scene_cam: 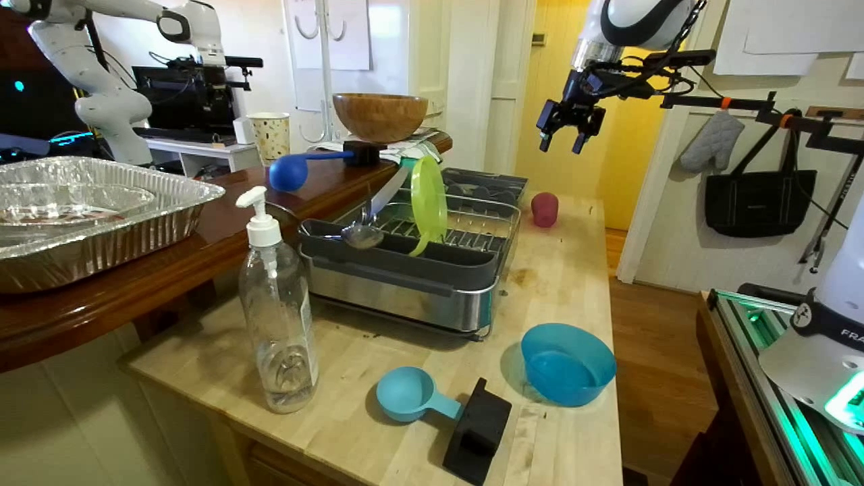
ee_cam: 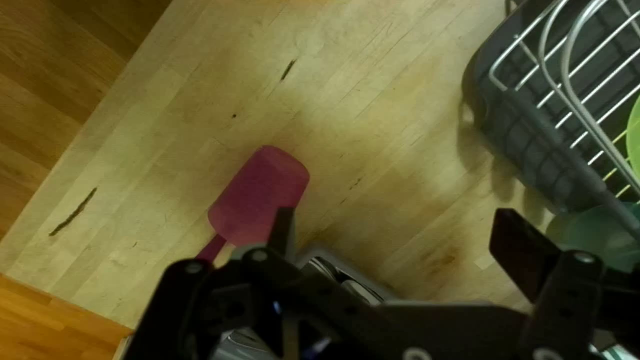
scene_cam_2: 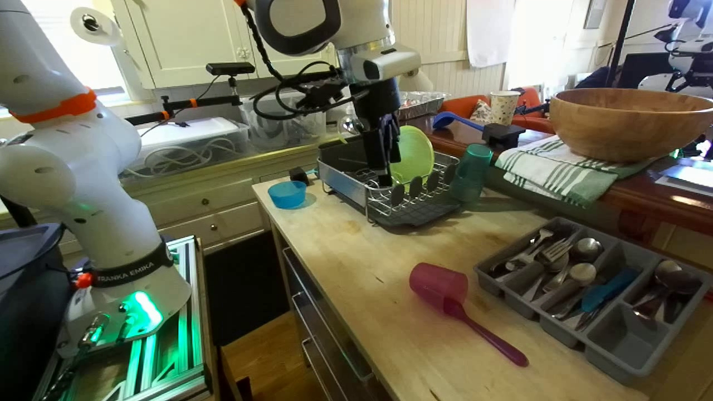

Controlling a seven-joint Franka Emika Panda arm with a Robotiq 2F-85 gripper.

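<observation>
My gripper (scene_cam: 562, 148) hangs high above the wooden counter, its fingers spread wide with nothing between them. In the wrist view, the left finger (ee_cam: 282, 231) overlaps the lower edge of a magenta scoop (ee_cam: 259, 195), which lies far below on the counter. The scoop (scene_cam_2: 439, 286) rests on its side in the second exterior view, its handle toward the camera. Beyond it the dish rack (scene_cam_2: 347, 190) holds a lime green plate (scene_cam_2: 415, 155). A blue bowl (scene_cam: 568, 364) sits by the counter's right edge.
A grey cutlery tray (scene_cam_2: 555, 328) full of utensils lies beside the scoop. A teal cup (scene_cam_2: 472, 174) stands at the rack's corner. At the opposite end are a soap bottle (scene_cam: 279, 324) and a light blue scoop (scene_cam: 407, 394). Bare counter surrounds the magenta scoop's cup.
</observation>
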